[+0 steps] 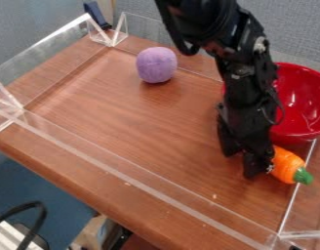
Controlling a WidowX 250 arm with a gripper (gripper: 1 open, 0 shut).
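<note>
The black arm reaches down from the top to my gripper (254,156), low over the wooden table at the right, beside an orange carrot toy (288,166) with a green top. The gripper's fingers are at the carrot's upper left end, dark and overlapping, so I cannot tell whether they are shut on it. A red bowl (297,93) sits behind the arm at the right, partly hidden by it.
A purple ball (156,63) rests at the back of the table (124,137). Clear plastic walls border the work area. The middle and left of the table are bare.
</note>
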